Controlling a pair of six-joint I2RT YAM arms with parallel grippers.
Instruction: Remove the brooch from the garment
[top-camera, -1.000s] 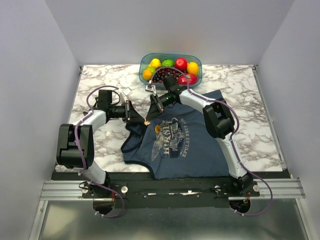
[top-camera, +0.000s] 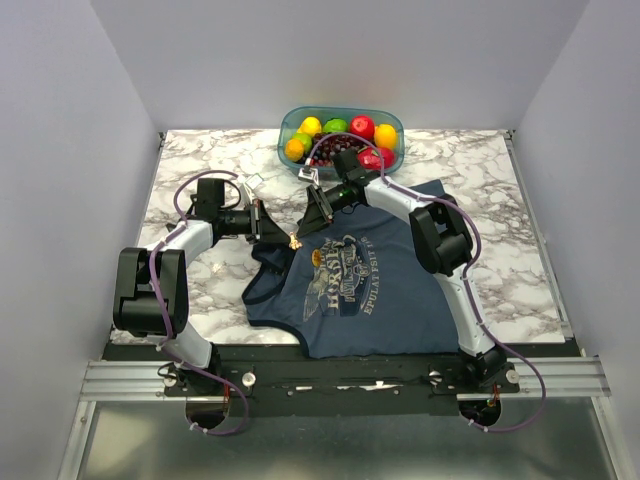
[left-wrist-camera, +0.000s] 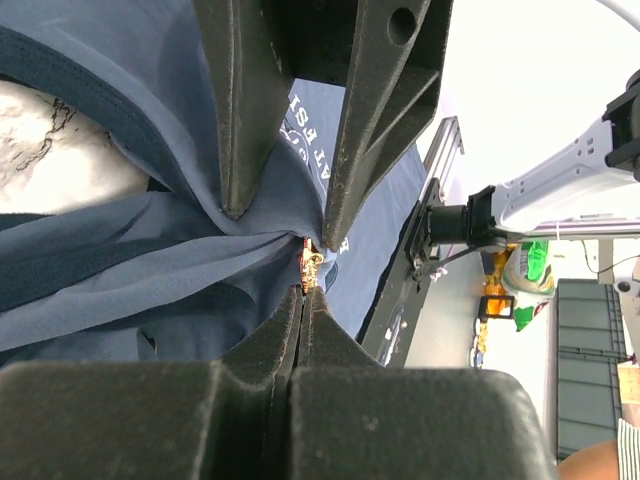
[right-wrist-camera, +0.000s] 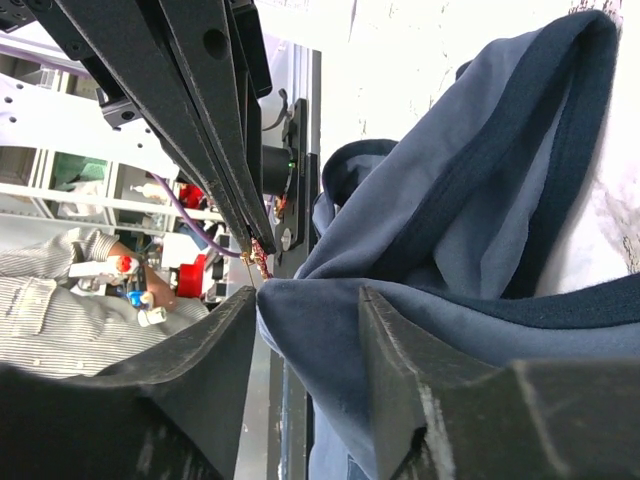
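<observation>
The brooch, small and gold with red stones, sits at the edge of the dark blue garment. My left gripper is shut on it; the brooch pokes out past the fingertips. My right gripper is open, with a fold of the garment lying between its parted fingers. From the right wrist view, the brooch shows at the left gripper's tips, close beside that fold. Whether its pin still passes through the cloth cannot be made out.
A blue bin of fruit stands behind the right gripper. Bare marble table lies at the left, with more at the right. An orange round patch is on the garment near the lettering.
The right gripper has shifted slightly right, away from the brooch. My left arm and the garment look nearly unmoved.
</observation>
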